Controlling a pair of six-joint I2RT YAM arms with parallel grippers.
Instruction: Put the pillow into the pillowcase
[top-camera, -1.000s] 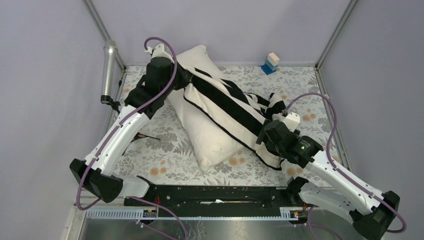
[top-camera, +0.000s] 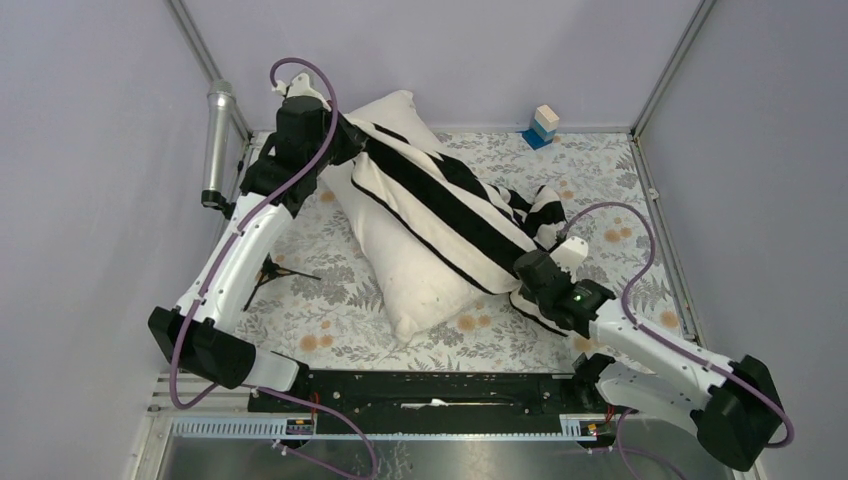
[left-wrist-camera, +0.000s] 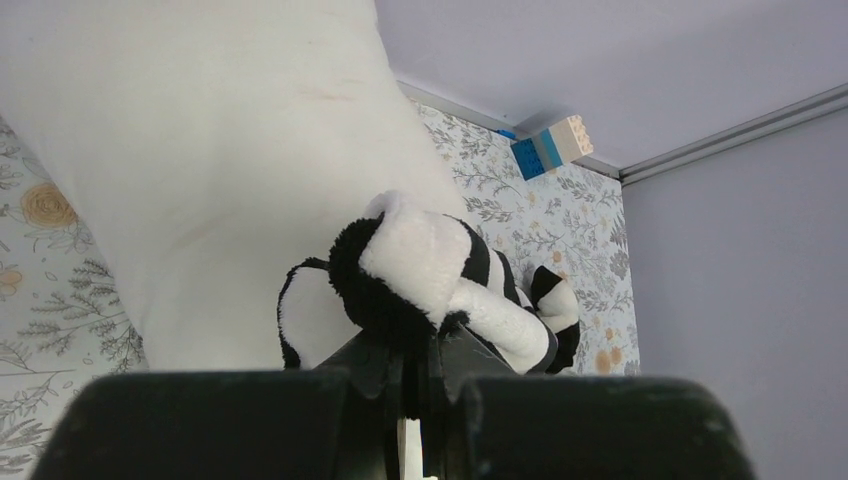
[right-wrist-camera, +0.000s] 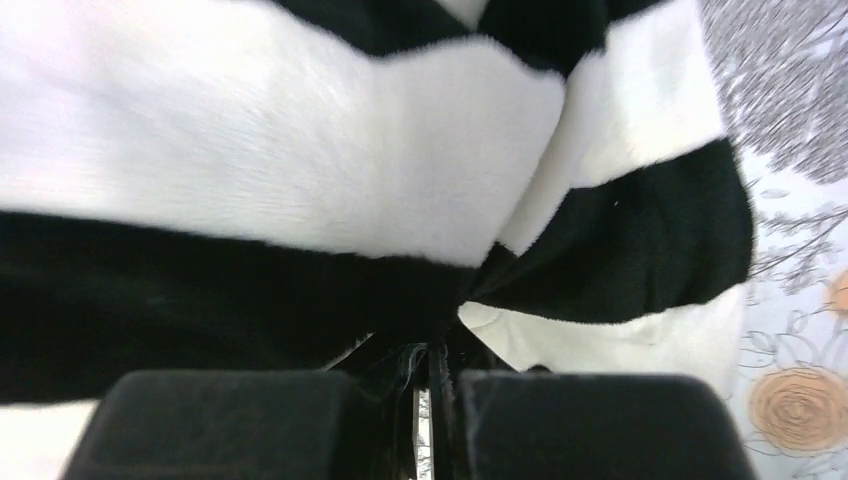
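Note:
A white pillow (top-camera: 400, 280) lies diagonally on the floral mat, mostly under the black-and-white striped pillowcase (top-camera: 450, 210). My left gripper (top-camera: 360, 142) is shut on the pillowcase's upper-left end, held above the pillow; in the left wrist view the bunched cloth (left-wrist-camera: 410, 260) rises from its fingers. At the lower-right end, my right gripper (top-camera: 530, 280) is down in the striped cloth, its fingertips buried in folds in the right wrist view. It is shut; whether cloth is pinched between them is unclear.
A small stack of foam blocks (top-camera: 543, 123) stands by the back wall. A black tool (top-camera: 285, 271) shows at the left edge of the mat. Walls border three sides; bare mat (top-camera: 300, 335) shows at front left and along the right.
Over the last second my left gripper has moved toward the back and leftward, pulling the pillowcase with it. My right arm has shifted slightly left within the cloth at the lower right.

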